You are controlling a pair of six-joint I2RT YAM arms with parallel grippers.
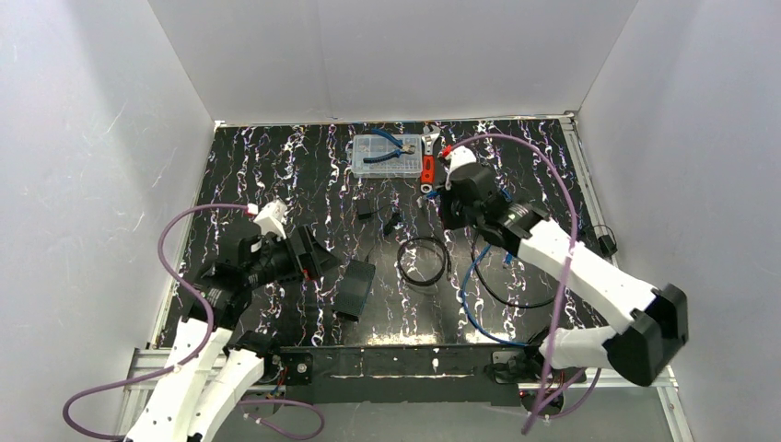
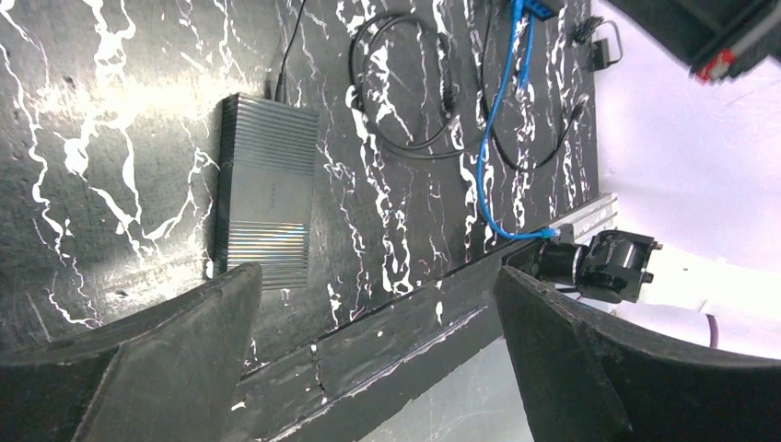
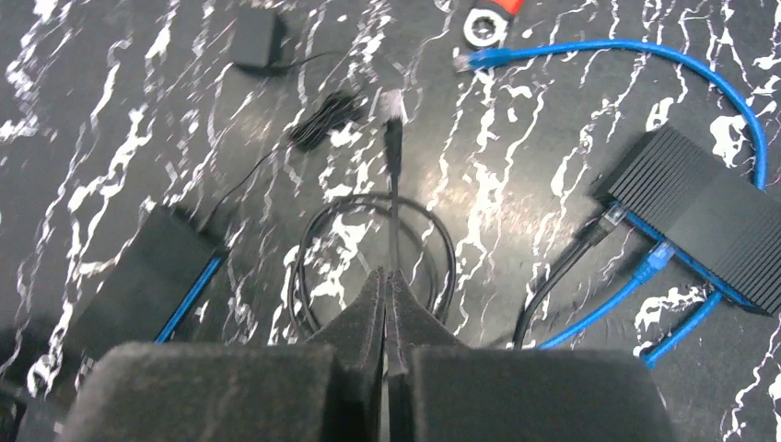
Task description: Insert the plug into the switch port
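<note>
A black switch box (image 1: 355, 290) lies on the table, left of centre. In the left wrist view the ribbed box (image 2: 269, 189) has a thin cord at its far end, and its blue-edged side (image 3: 191, 299) shows in the right wrist view. My left gripper is open and empty, above and near that box. My right gripper is shut on a black cable (image 3: 394, 226) whose clear plug (image 3: 393, 104) sticks out ahead of the fingertips, free of any port. The rest of the cable lies as a coil (image 1: 424, 261) on the table.
A second ribbed box (image 3: 705, 216) at the right has black and blue cables plugged in. A loose blue plug (image 3: 485, 59) lies near the wrench (image 1: 428, 166). A power adapter (image 1: 365, 208) and a clear case with pliers (image 1: 387, 157) lie farther back.
</note>
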